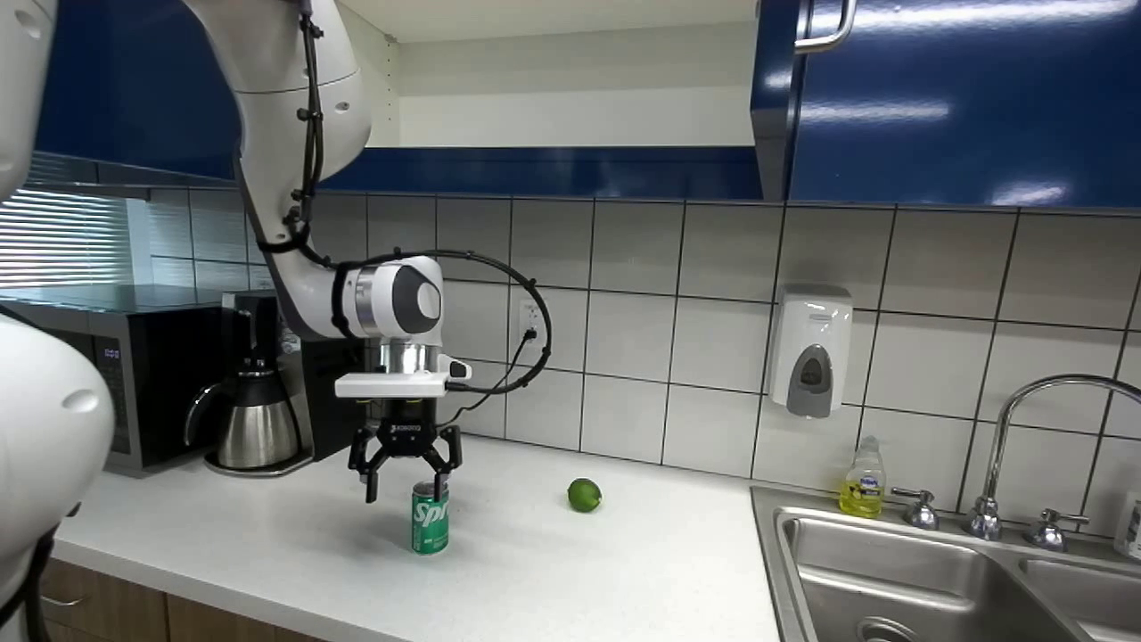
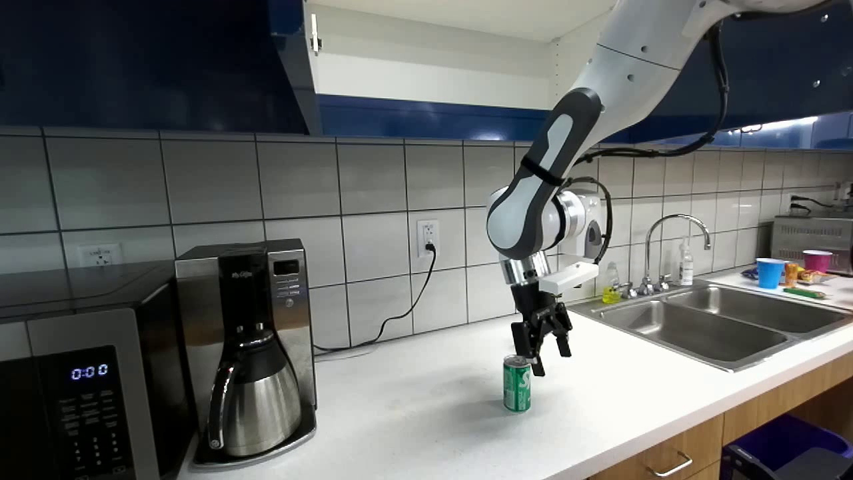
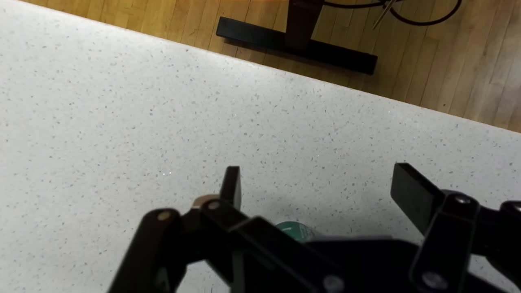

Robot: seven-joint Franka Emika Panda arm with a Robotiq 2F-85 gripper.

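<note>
A green Sprite can (image 1: 430,523) stands upright on the white counter, near the arm. My gripper (image 1: 404,490) hangs above it, pointing down with its fingers spread wide and nothing held. From exterior view 1, one fingertip overlaps the can's top, while the other is off to its left. In exterior view 2 the can (image 2: 516,387) is just below and left of the gripper (image 2: 552,363); whether they touch I cannot tell. The wrist view shows only a sliver of the can (image 3: 295,229), mostly hidden behind the gripper's black linkage. A green lime (image 1: 584,494) lies farther right.
Left of the arm stand a coffee maker with a steel carafe (image 1: 258,423) and a microwave (image 2: 88,384). The sink (image 1: 900,556) is at the right, a yellow soap bottle (image 1: 862,483) behind it. Counter between lime and sink is clear. Overhead hangs an open, empty cabinet (image 1: 578,96).
</note>
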